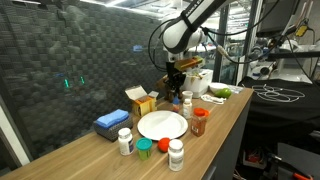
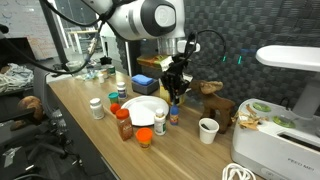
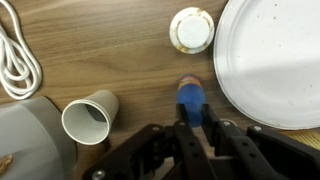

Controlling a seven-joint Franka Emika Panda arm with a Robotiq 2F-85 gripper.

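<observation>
A small bottle with a blue top (image 3: 190, 93) is at the lower middle of the wrist view, between the fingers of my gripper, which is shut on it. From the side, the bottle (image 2: 174, 114) shows blue and orange colours below the gripper (image 2: 176, 97), upright at the counter; whether its base touches the wood cannot be told. In exterior view 1 the gripper (image 1: 177, 94) is just above the small blue-topped bottle, hanging from the arm.
Close by stand a white plate (image 3: 284, 55), a white-lidded bottle (image 3: 191, 30) and a white cup (image 3: 88, 119). Orange-lidded jars (image 2: 124, 124) stand nearer the counter's front. A brown deer figure (image 2: 215, 104) and toaster (image 2: 278, 145) flank the cup. Bare wood (image 3: 115, 55) shows left of the white-lidded bottle.
</observation>
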